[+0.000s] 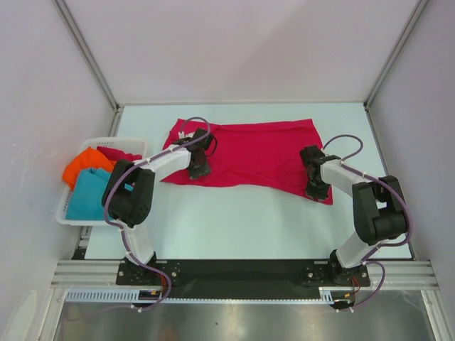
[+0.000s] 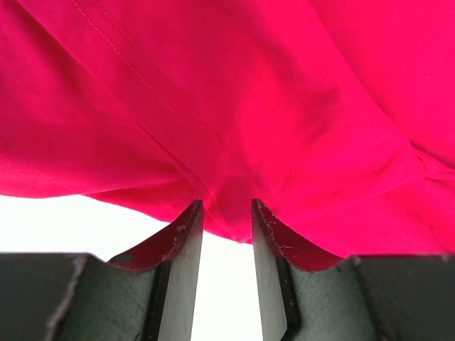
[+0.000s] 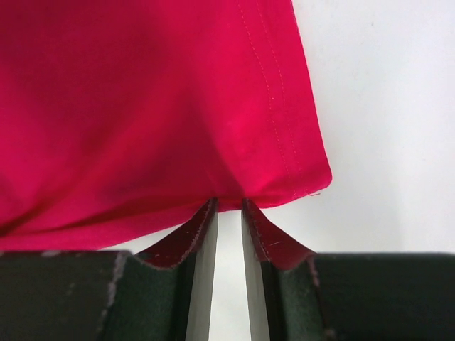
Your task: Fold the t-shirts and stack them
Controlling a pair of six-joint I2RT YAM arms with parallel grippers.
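Note:
A red t-shirt (image 1: 249, 153) lies spread across the back half of the table, with some wrinkles. In the left wrist view my left gripper is open over the shirt's near edge, its fingertips apart with red cloth (image 2: 213, 128) and a stitched seam beyond them. My right gripper is part open at the shirt's near right edge, close to a stitched corner (image 3: 309, 181). The gap between its fingertips is narrow; whether they touch the cloth I cannot tell.
At the left stands a white basket (image 1: 143, 145) with an orange cloth (image 1: 84, 167), a teal cloth (image 1: 87, 195) and a red cloth (image 1: 119, 153). The table's front middle (image 1: 234, 227) is bare.

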